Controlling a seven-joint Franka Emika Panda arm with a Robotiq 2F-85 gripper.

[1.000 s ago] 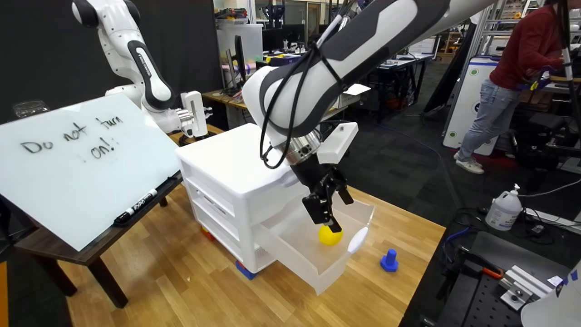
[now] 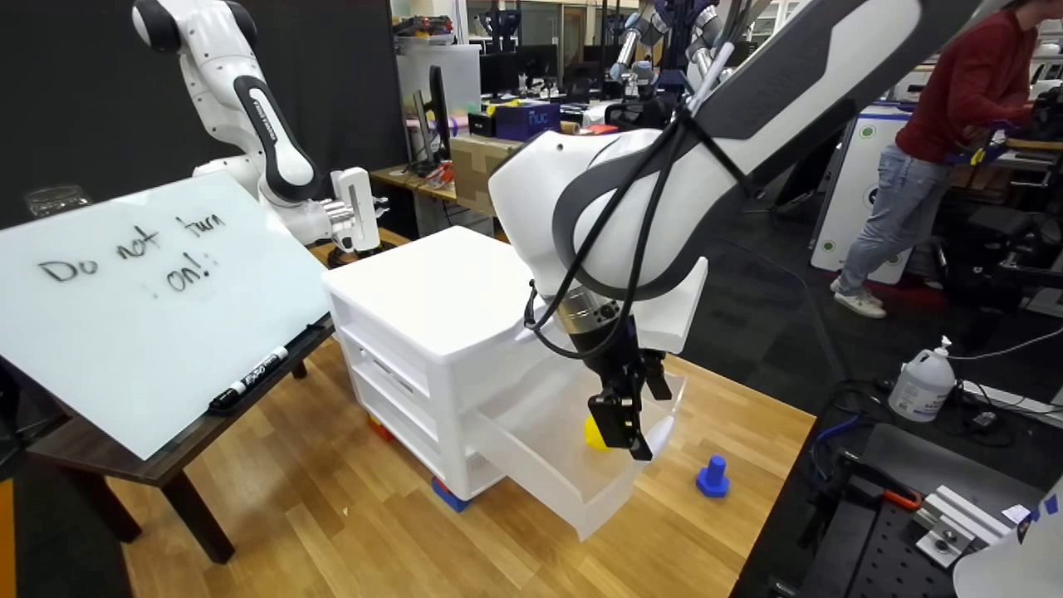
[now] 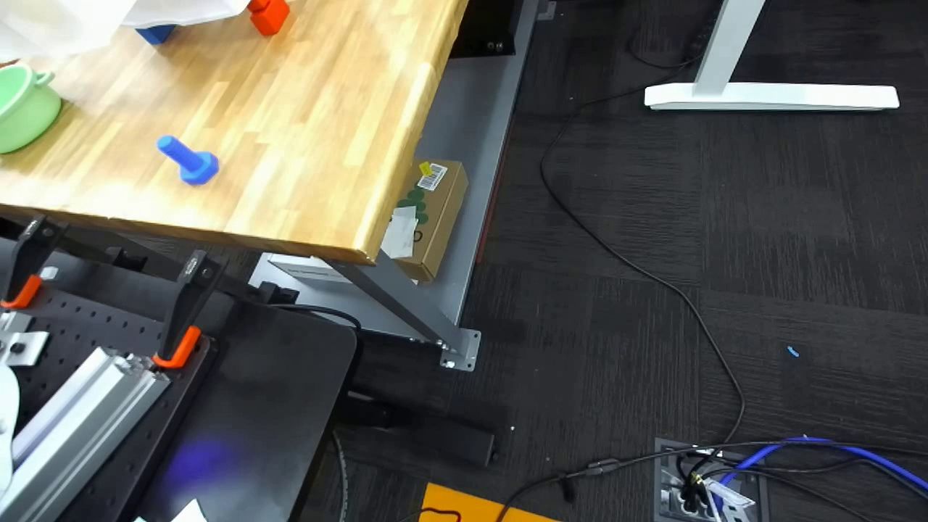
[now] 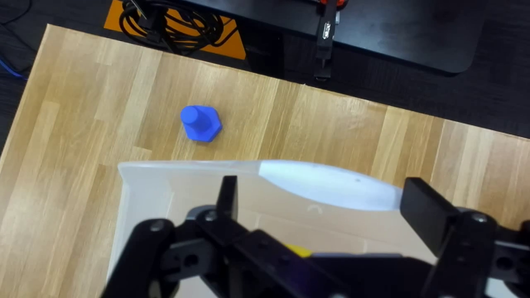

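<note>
A white drawer unit (image 2: 428,289) stands on the wooden table with its bottom drawer (image 2: 543,483) pulled out. Inside that drawer lies a yellow ball (image 2: 595,433), partly hidden behind my gripper (image 2: 638,423). In the wrist view my gripper is open over the drawer's front wall, its fingers wide apart with nothing between them. The drawer's white handle (image 4: 330,183) shows between and just beyond the fingertips. Only a sliver of the yellow ball (image 4: 299,250) shows there, under the gripper body. A blue bolt (image 2: 712,477) stands on the table outside the drawer.
At the left a whiteboard (image 2: 164,289) leans on a small dark stand. In exterior view 2 a green pot (image 3: 26,109) and a red block (image 3: 267,16) sit on the table. Bare table surrounds the blue bolt (image 4: 201,123). A black clamp (image 4: 325,44) lies past the table edge.
My gripper has moved right and lower, from above the yellow ball toward the drawer's front. The ball, drawer and blue bolt look unmoved.
</note>
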